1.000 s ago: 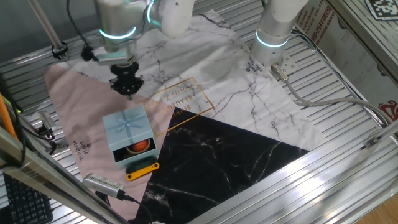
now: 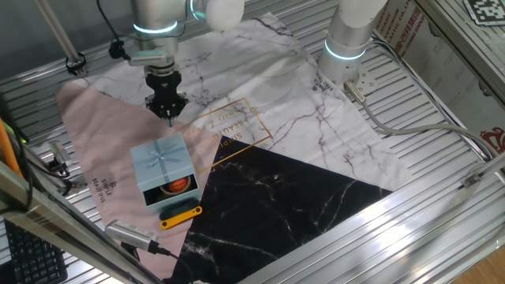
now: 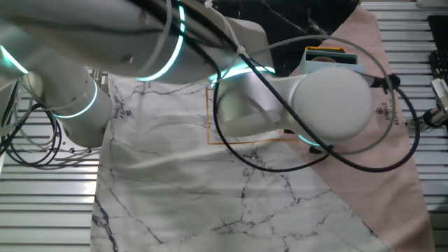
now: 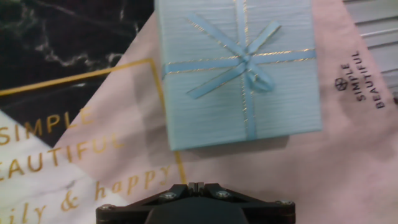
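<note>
A light blue gift box (image 2: 163,158) with a ribbon bow on top rests on the pink part of the cloth. Its near side is open in exterior view 1, and a round red-orange item (image 2: 179,185) shows inside. In the wrist view the box top (image 4: 205,118) fills the upper middle, and its inside is hidden. My gripper is shut, its fingertips together with nothing visible between them. From exterior view 1, the gripper (image 2: 170,122) hangs behind the box, apart from it. The arm covers the gripper in exterior view 2.
A yellow-and-black item (image 2: 181,218) lies just in front of the box's open side. A silver device (image 2: 132,235) with a cable is at the near left, by a metal frame post. The black marble part of the cloth (image 2: 276,209) is clear.
Over the last second my gripper shifted slightly to the right behind the box. It looks shut throughout. The box and the items around it have stayed put.
</note>
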